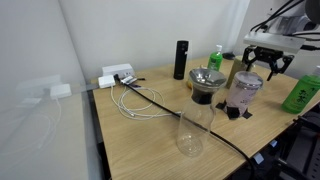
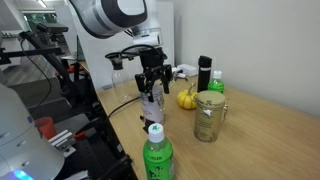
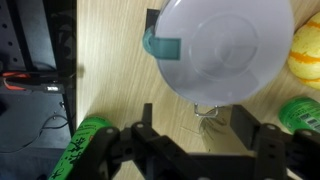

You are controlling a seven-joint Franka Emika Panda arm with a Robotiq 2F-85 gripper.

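A pale pink, translucent container with a round light lid stands upright on the wooden table. My gripper is just above and behind it, pointing down. In the wrist view the lid fills the upper middle, with a teal tab on its left side and a small wire clasp at its lower edge. My gripper has its fingers well apart, with nothing held between them. From the other side, the pink container stands right under my gripper.
A tan canister and a green bottle stand close by. A yellow pumpkin sits behind. Further left are a clear glass carafe with a metal top and a black cable. The table's left front is clear.
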